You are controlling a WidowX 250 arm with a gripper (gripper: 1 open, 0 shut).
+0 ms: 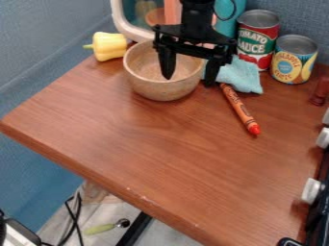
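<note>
My black gripper (pixel 189 68) hangs over the beige bowl (pixel 150 82), its fingers spread wide apart. One finger is inside the bowl's opening, the other by its right rim near the teal cloth (pixel 240 77). Whether anything is between them besides the bowl's rim is hard to tell. A red-orange crayon (pixel 240 109) lies on the table to the right of the bowl.
A yellow pepper (pixel 107 45), a tomato sauce can (pixel 257 38), a second can (pixel 293 60) and a small red bottle (pixel 321 92) stand at the back. The wooden table's front (pixel 154 159) is clear. Black equipment edges the right side.
</note>
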